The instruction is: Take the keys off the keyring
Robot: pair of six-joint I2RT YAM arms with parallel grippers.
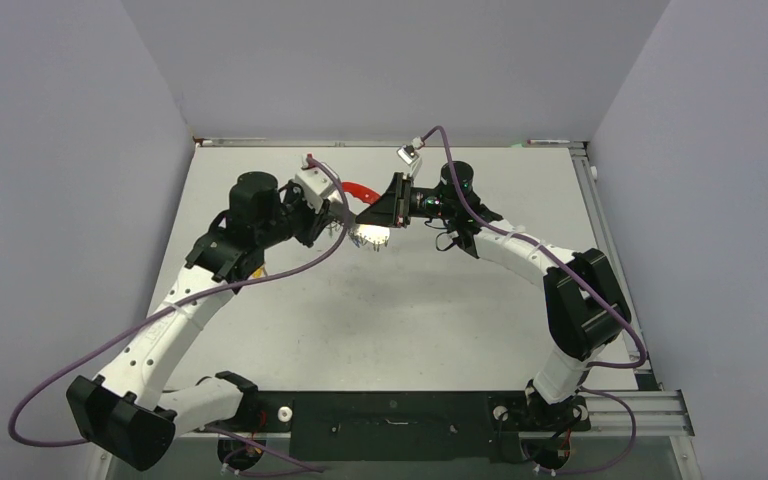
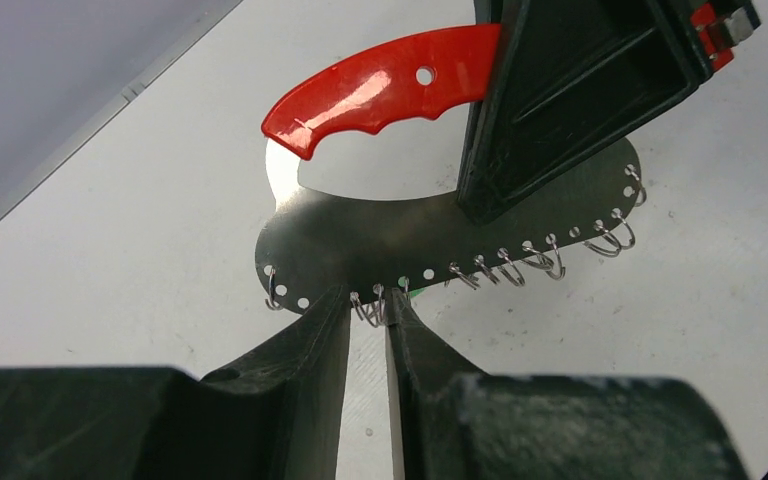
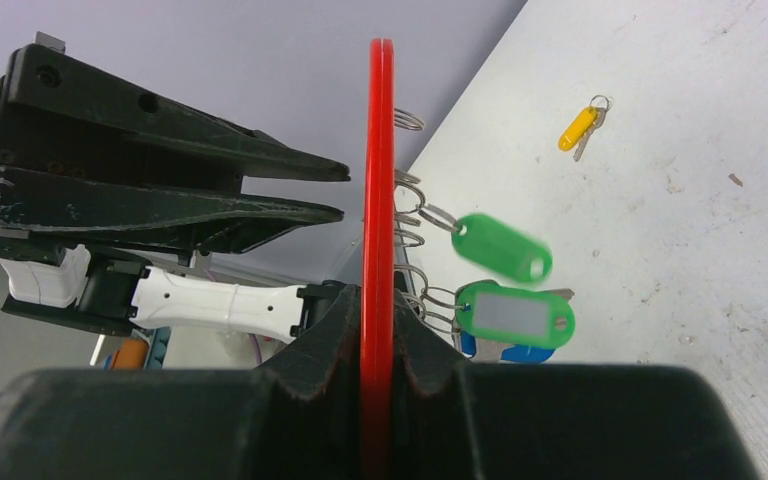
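Observation:
My right gripper (image 1: 360, 220) is shut on a metal plate (image 2: 380, 240) with a red handle (image 2: 380, 85); small rings (image 2: 520, 270) line the plate's lower edge. From these hang green key tags (image 3: 510, 315) and a blue tag (image 3: 525, 353). My left gripper has its fingertips narrowly apart at the lower edge, near a cluster of rings. In the right wrist view, its fingers stand apart beside the plate, left of the handle; nothing visible is held between them.
A yellow tag (image 3: 578, 128) with a key lies on the white table (image 1: 390, 320). Grey walls (image 1: 700, 250) enclose the workspace. The front and right of the table top are clear.

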